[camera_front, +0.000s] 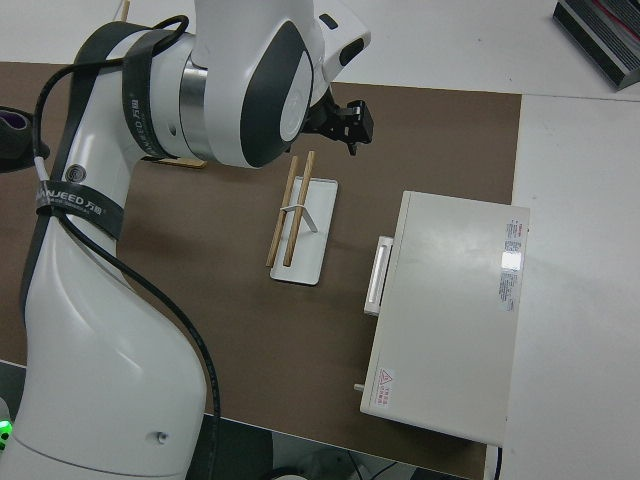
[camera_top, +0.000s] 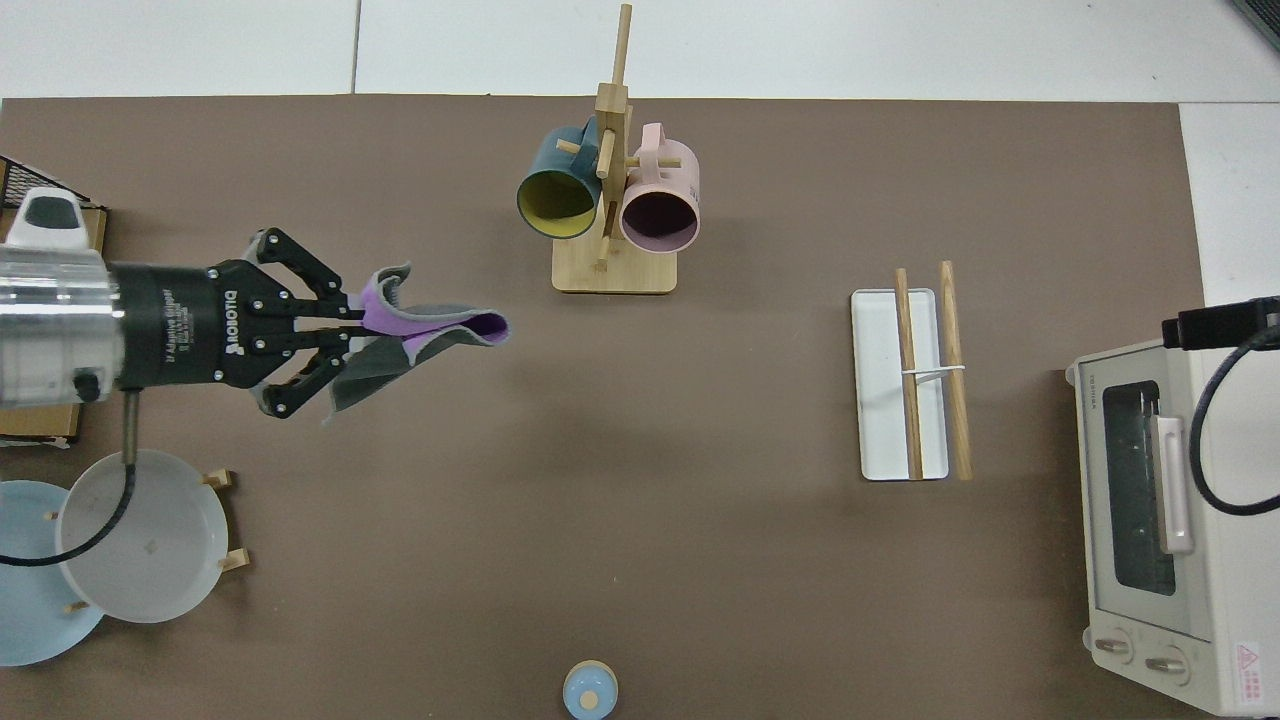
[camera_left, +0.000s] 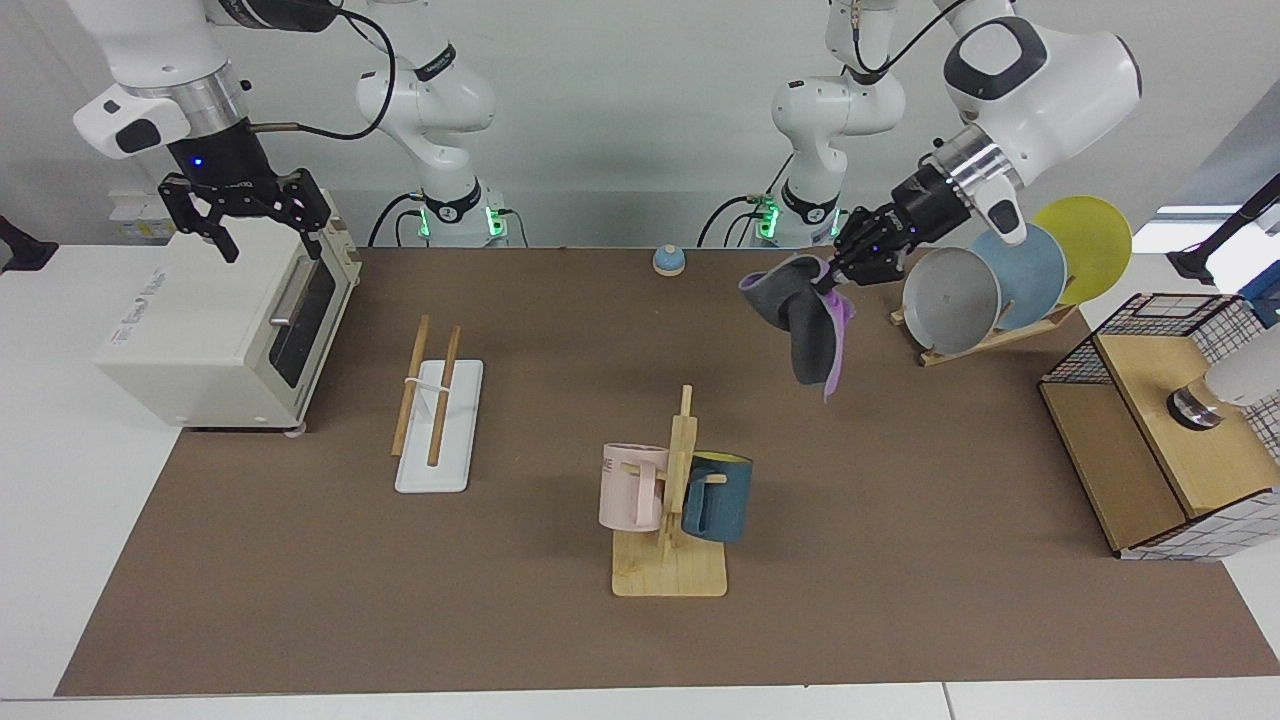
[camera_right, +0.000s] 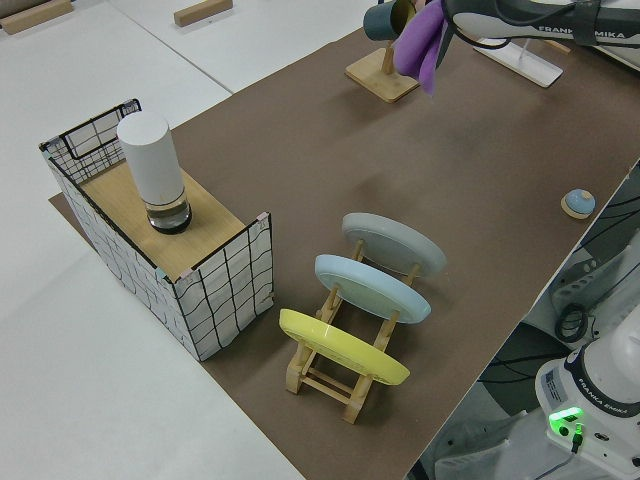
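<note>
A grey and purple cloth (camera_top: 426, 330) hangs from my left gripper (camera_top: 354, 324), which is shut on it, over the left-middle of the brown mat; in the left view the cloth (camera_left: 801, 318) droops below the fingers, and in the right view its purple side (camera_right: 425, 45) shows. My right gripper (camera_left: 270, 222) is held above the white toaster oven (camera_left: 204, 336); in the front view it (camera_front: 345, 130) is partly hidden behind its arm, and how its fingers stand is unclear.
A mug tree (camera_top: 612, 276) holds two mugs. Plates (camera_top: 132, 564) stand in a wooden rack at the near left, beside a wire basket (camera_right: 220, 300). A white holder with two sticks (camera_top: 876, 396) lies right of centre. The middle mat is clear.
</note>
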